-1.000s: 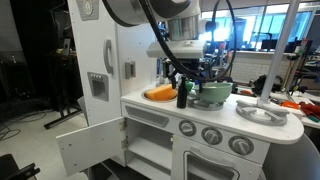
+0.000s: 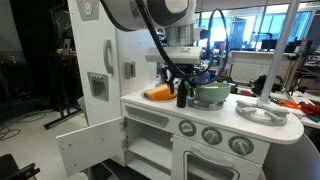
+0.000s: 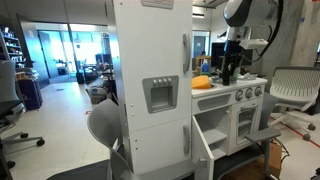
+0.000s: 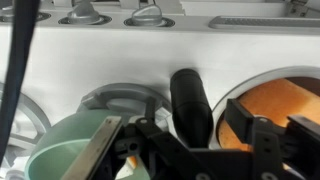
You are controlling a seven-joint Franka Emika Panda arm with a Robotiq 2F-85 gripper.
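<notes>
A black bottle (image 2: 182,98) stands upright on the white play-kitchen counter (image 2: 140,101), between a round sink with an orange item and a green pot. My gripper (image 2: 183,82) hangs just over it, fingers pointing down. From the wrist view, the black bottle (image 4: 190,100) lies between the two fingers of my gripper, which look apart with the bottle in the gap. Whether either finger touches it is hard to see. The bottle's lower part is hidden among the gripper parts.
Left of the bottle in exterior view 1 is the orange item (image 2: 158,92) in its sink; to the right is the green pot (image 2: 212,92). Knobs (image 2: 211,135) line the counter's front. A cabinet door (image 2: 90,145) swings open below.
Over the last second my gripper has come down and a little left, onto the bottle. In the last second it has moved noticeably. The bottle and its neighbours stay put.
</notes>
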